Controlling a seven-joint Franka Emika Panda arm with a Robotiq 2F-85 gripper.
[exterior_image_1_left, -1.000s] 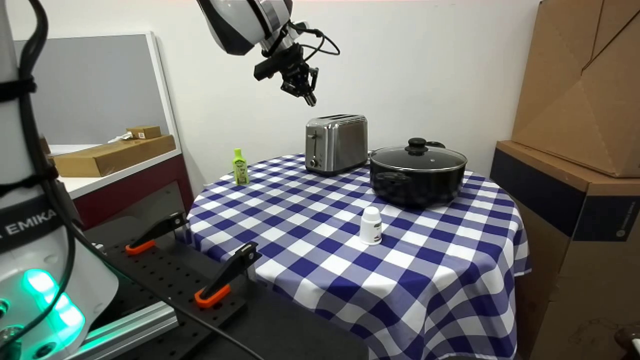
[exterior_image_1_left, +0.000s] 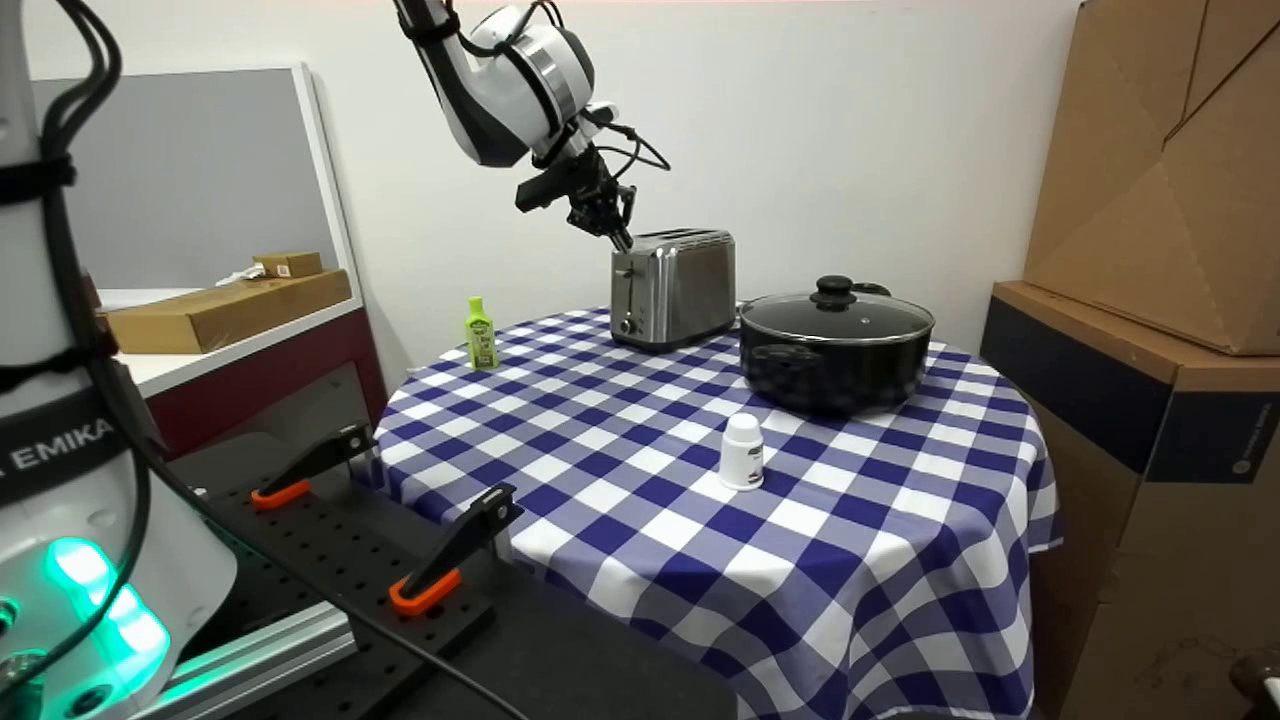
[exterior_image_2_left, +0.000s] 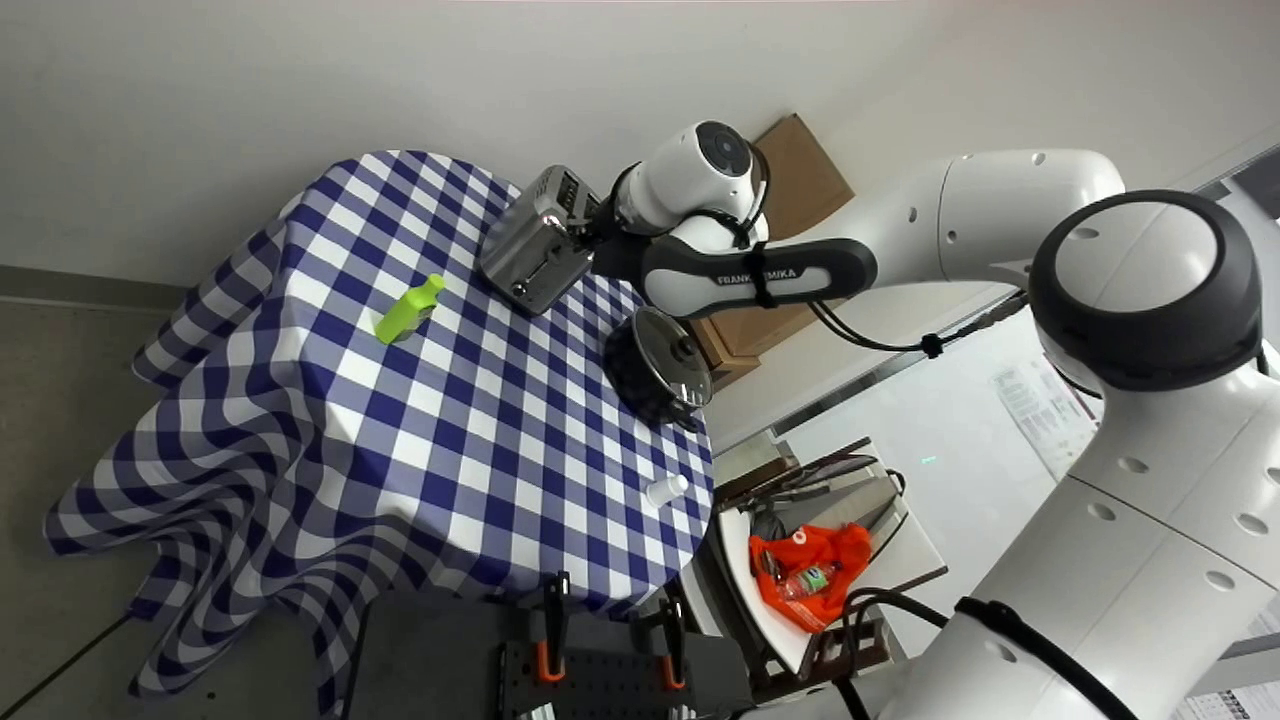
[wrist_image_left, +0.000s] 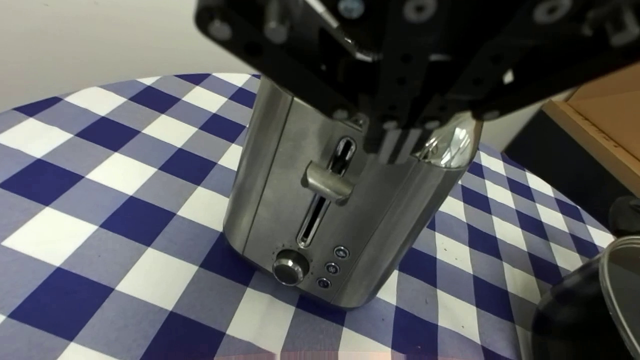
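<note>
A silver toaster (exterior_image_1_left: 690, 288) stands upright at the back of the checkered table. In the wrist view its front panel shows a lever (wrist_image_left: 327, 182) partway along a vertical slot, a round knob (wrist_image_left: 290, 267) and a column of small buttons (wrist_image_left: 333, 268). My gripper is shut, with nothing visible between its fingers. From the first exterior view, the gripper (exterior_image_1_left: 624, 245) points down by the toaster's top front edge, above the lever's height. Whether its tips touch the toaster, I cannot tell.
A black pot (exterior_image_1_left: 836, 348) with a glass lid sits right of the toaster. The green bottle (exterior_image_1_left: 481, 335) stands to the left, and a white bottle (exterior_image_1_left: 741, 452) is nearer the front. Much of the tablecloth (exterior_image_2_left: 468, 444) between them is bare. Behind the table rises a wall.
My gripper has come down from above the toaster to the level of its top front edge. The toaster, pot and bottles stand where they were.
</note>
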